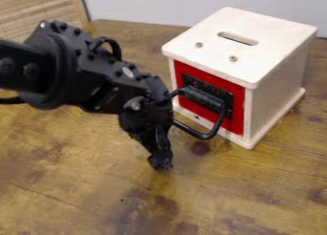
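Observation:
A white wooden box (269, 86) stands at the right, with a slot and two small bolts on top. Its red front panel (192, 111) carries a black fitting with a black bar-like handle that sticks out toward the lower left. The black robot arm (71, 72) reaches in from the left, and its gripper (159, 155) points down near the table, left of the box's front and beside the handle. Its fingers are dark and overlap in this view, so whether they are open or shut is unclear.
The wooden table (90, 191) is bare across the front and the right foreground. A light wooden board (38, 10) stands at the back left. Free table space also lies behind the arm, left of the box.

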